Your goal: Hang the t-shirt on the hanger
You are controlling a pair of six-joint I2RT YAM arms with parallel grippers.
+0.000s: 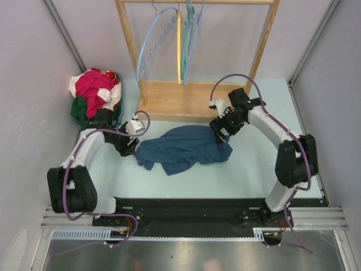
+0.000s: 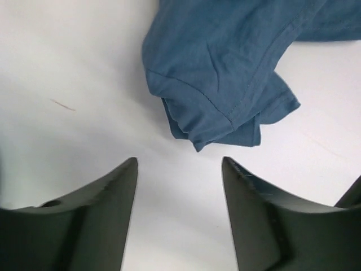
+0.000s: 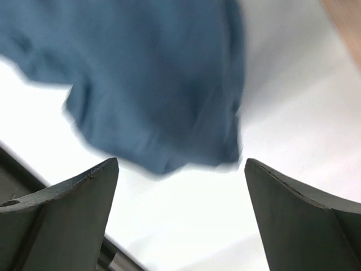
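Note:
The dark blue t-shirt (image 1: 183, 147) lies spread across the white table in the middle of the top view. My left gripper is open just past the shirt's left end, with only bare table between its fingertips in the left wrist view. My right gripper is open over the shirt's right end, blurred fabric below it in the right wrist view. Several plastic hangers, blue (image 1: 149, 42) and yellow (image 1: 179, 45) among them, hang from the wooden rack's rail (image 1: 214, 1) above.
A teal basket (image 1: 118, 110) of red, white and green clothes stands at the back left, behind the left arm. The wooden rack's base (image 1: 175, 101) runs along the back of the table. The table's front middle is clear.

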